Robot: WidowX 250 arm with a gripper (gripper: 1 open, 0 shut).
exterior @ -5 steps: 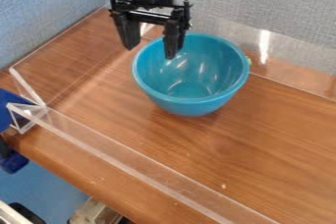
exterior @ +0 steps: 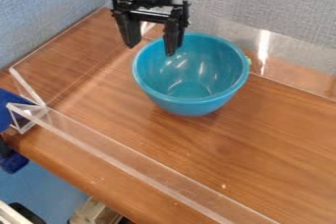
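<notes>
A black gripper (exterior: 151, 35) hangs from the top of the view, its two fingers pointing down and spread apart, with nothing visible between them. Its right finger is above the left part of a turquoise bowl (exterior: 191, 85), and its left finger is to the left of the bowl. The bowl stands upright on a wooden surface (exterior: 197, 164) and looks empty.
Clear plastic barriers run along the front edge (exterior: 144, 174) and back of the surface. Grey padded walls (exterior: 276, 12) stand behind and at left. A blue object (exterior: 11, 105) sits beyond the left front edge. The right part of the wood is clear.
</notes>
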